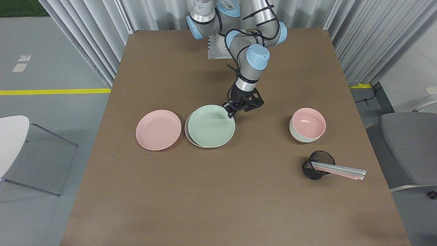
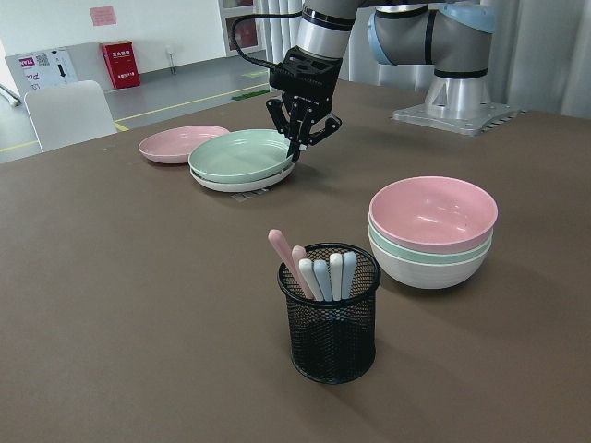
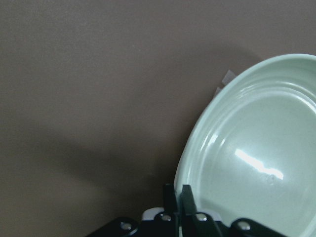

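The gripper [image 1: 230,114] is shut on the rim of the mint green plate [image 1: 209,129], at that plate's back right edge. In the wrist view its fingers [image 3: 187,197] pinch the rim of the same plate [image 3: 256,138]. The mint plate lies over a white plate [image 2: 222,187], which shows as a pale rim beneath it. A pink plate [image 1: 158,130] lies to the left of this pair, apart from it.
Stacked bowls, pink on top [image 1: 309,122], stand on the right. Nearer the front is a black mesh cup [image 1: 311,172] with several chopsticks. The table's front [image 1: 229,205] is clear; the robot's base stands at the back.
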